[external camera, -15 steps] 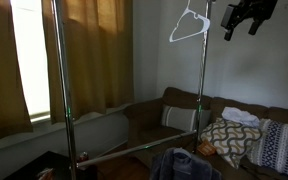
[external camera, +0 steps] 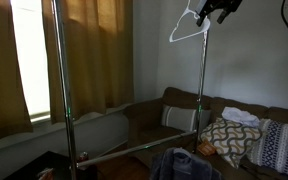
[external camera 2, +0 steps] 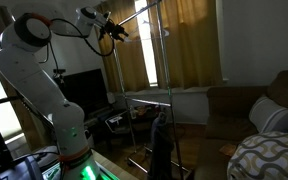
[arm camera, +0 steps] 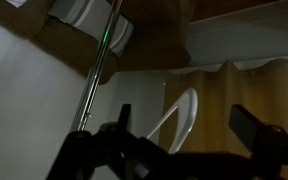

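Note:
A white plastic hanger (external camera: 191,27) hangs high by the upright of a metal clothes rack (external camera: 202,75). Beside the hanger's upper part, my gripper (external camera: 215,12) reaches in from the top right. In the wrist view the fingers stand apart, with one finger (arm camera: 122,122) on the left and the other (arm camera: 242,124) on the right. The curved end of the hanger (arm camera: 188,112) shows in the space between them; whether it lies at fingertip depth I cannot tell. A dark garment (external camera 2: 162,145) hangs low on the rack.
A rack post (arm camera: 96,70) runs close on the left in the wrist view. Behind the rack are yellow-brown curtains (external camera 2: 190,55) and a brown sofa (external camera: 149,118) with patterned pillows (external camera: 230,138). Dark cables hang near the arm.
My gripper has moved left in exterior view 1, from clear of the rack to right beside the hanger. The hanger looks slightly shifted or turned; the garment and sofa are unchanged.

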